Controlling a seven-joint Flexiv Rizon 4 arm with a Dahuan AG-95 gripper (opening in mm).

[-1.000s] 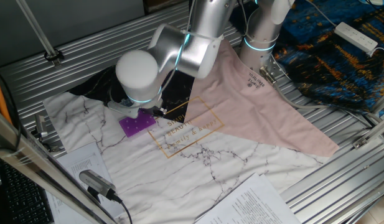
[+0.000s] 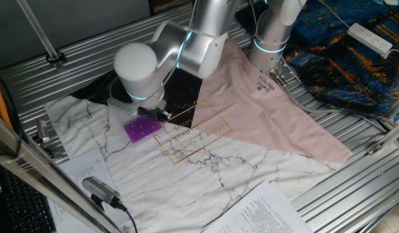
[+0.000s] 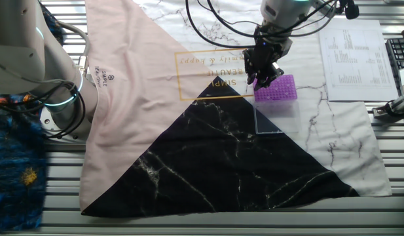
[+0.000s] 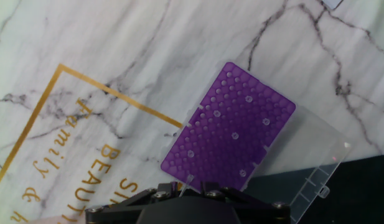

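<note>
A purple bead-textured tray [image 4: 232, 127] sits in a clear plastic box on the marbled cloth. The box's transparent lid [image 3: 277, 119] is swung open and rests beside it, partly over the cloth's black area; its edge and a small catch [image 4: 323, 192] show in the wrist view. My gripper is at the tray's near edge, its dark fingertips close together around a small clear tab [image 4: 190, 179]. Whether they pinch that tab is unclear. From the side, the gripper [image 3: 266, 71] hangs over the edge of the tray opposite the lid.
Printed sheets [image 2: 260, 210] lie at the cloth's front edge, and another paper [image 3: 355, 59] is beside the keyboard [image 3: 399, 56]. A small grey device [image 2: 101, 191] with a cable stands near the metal post. Much of the cloth [image 2: 205, 184] is bare.
The arm's wrist has shifted slightly left and tilted over the last second, with the gripper staying close to the purple tray. The tray itself has not visibly moved.
</note>
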